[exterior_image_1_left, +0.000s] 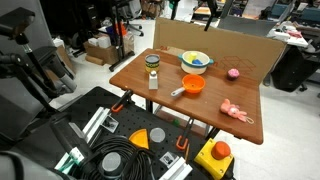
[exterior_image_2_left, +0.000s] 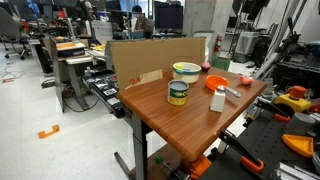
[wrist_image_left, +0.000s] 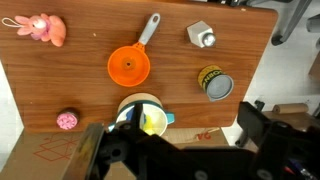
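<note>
My gripper is open above the table, its dark fingers apart at the bottom of the wrist view, with nothing held. On the brown table (exterior_image_1_left: 140, 80) stands a white pot (exterior_image_1_left: 195, 67) with something blue and yellow in it. In front of the pot lies an orange pan (wrist_image_left: 128, 66) with a pale handle. A green-labelled can (exterior_image_2_left: 178, 93) and a small white bottle (exterior_image_1_left: 153, 81) stand to one side. Toward the other end are a pink soft toy (exterior_image_1_left: 235, 110) and a dark pink round thing (wrist_image_left: 67, 119).
A cardboard panel (exterior_image_2_left: 160, 58) borders the far side of the table. Clamps (exterior_image_1_left: 122, 100) grip the near edge. On a low stand in front are a yellow box with a red knob (exterior_image_1_left: 214, 157) and cables (exterior_image_1_left: 110, 157).
</note>
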